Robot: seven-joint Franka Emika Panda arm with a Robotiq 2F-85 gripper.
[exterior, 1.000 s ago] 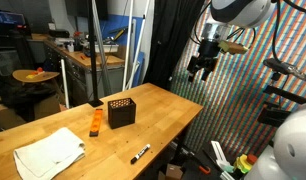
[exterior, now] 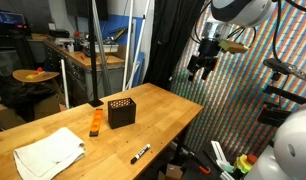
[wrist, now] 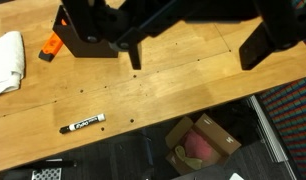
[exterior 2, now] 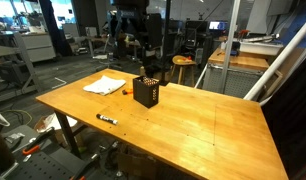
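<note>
My gripper (exterior: 199,74) hangs high over the right part of the table, open and empty. In the wrist view its two dark fingers (wrist: 265,45) stand wide apart, with bare wood between them. A black box (exterior: 122,112) with a grid-like top sits on the table. The white marker (wrist: 83,124) with black ends lies by itself near the table's front edge. Left of the box lies an orange object (exterior: 96,122). A white cloth (exterior: 50,153) is spread farther left.
The wooden table (exterior 2: 208,125) is bare on the side right of the box in the second exterior view. Below its front edge, an open cardboard box (wrist: 201,143) stands on the floor. Cables and stands are close by.
</note>
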